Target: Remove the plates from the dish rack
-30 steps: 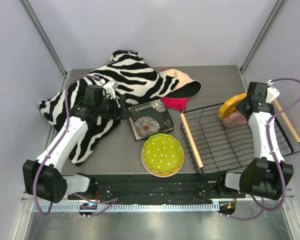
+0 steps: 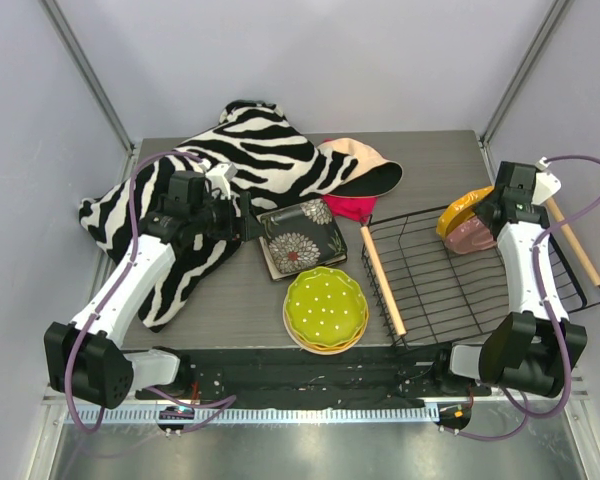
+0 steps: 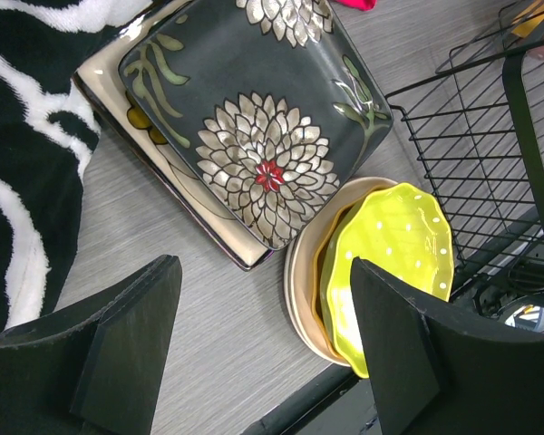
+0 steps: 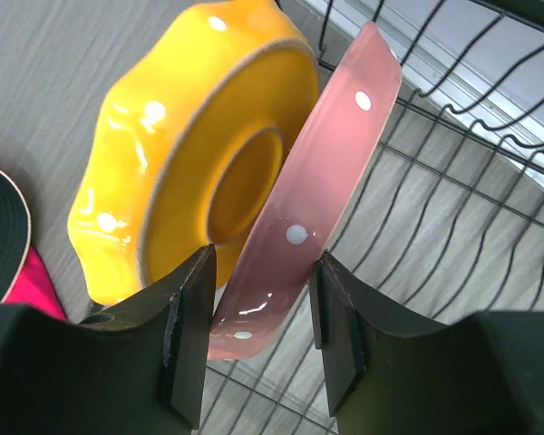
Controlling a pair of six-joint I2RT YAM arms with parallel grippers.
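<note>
In the dish rack (image 2: 430, 288), a pink plate (image 4: 322, 163) with white dots and a yellow plate (image 4: 136, 154) stand on edge at the back right. My right gripper is around the pink plate's lower part, a finger on either side; whether it grips firmly I cannot tell. On the table lie a stack with a green dotted plate (image 2: 325, 305) on top and square floral plates (image 2: 300, 235). My left gripper hangs above them at the left, open with nothing between its fingers.
A zebra-patterned cloth (image 2: 250, 150) covers much of the left and back. A peach cap-like item (image 2: 350, 205) lies at the back middle. Bare table (image 2: 230, 310) shows left of the green plate stack.
The right arm has shifted very slightly at the rack. The plates and the left arm look unchanged.
</note>
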